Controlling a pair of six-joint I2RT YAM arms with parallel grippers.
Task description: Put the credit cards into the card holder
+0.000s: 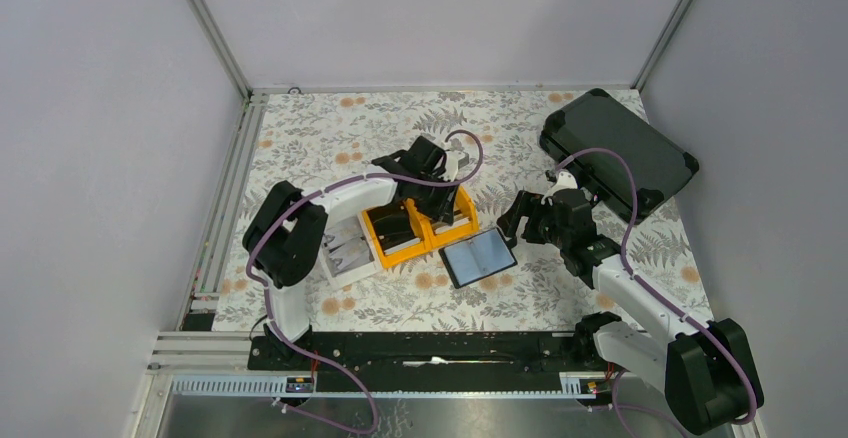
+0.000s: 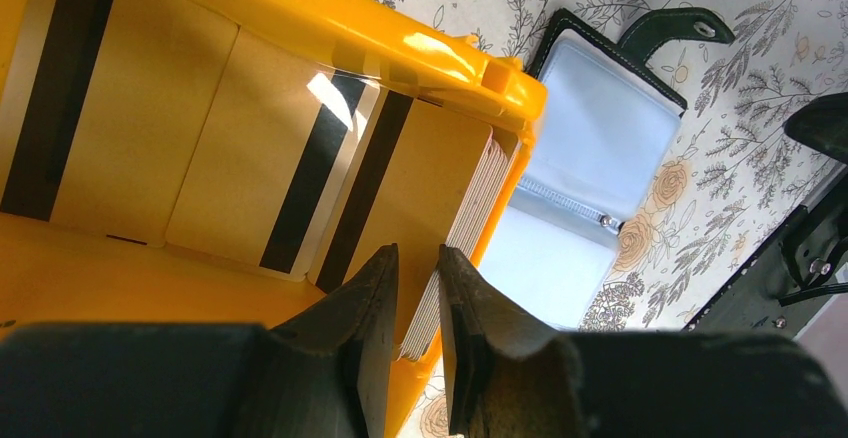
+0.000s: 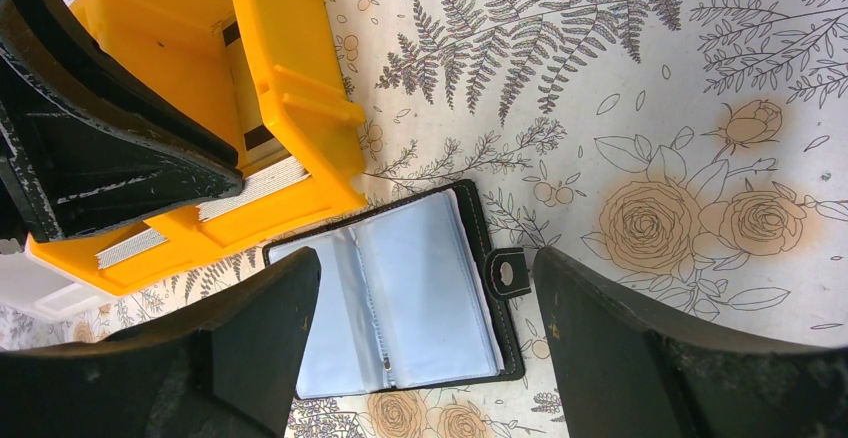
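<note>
Gold cards (image 2: 300,148) with black stripes lie in a yellow tray (image 2: 440,43). At the tray's right end, a stack of card edges (image 2: 480,198) shows. Over that end my left gripper points down, its fingers a little apart and close to the cards; a gold card face shows in the gap, and contact is unclear. The card holder (image 3: 425,278) lies unfolded beside the tray, with clear sleeves, a dark border and a snap tab (image 3: 508,274). Above it, my right gripper is wide open and empty.
A white compartment (image 1: 348,252) with grey items adjoins the yellow tray's left side. At the back right sits a large dark case (image 1: 620,148). Patterned cloth (image 1: 555,298) is free in front of the right arm.
</note>
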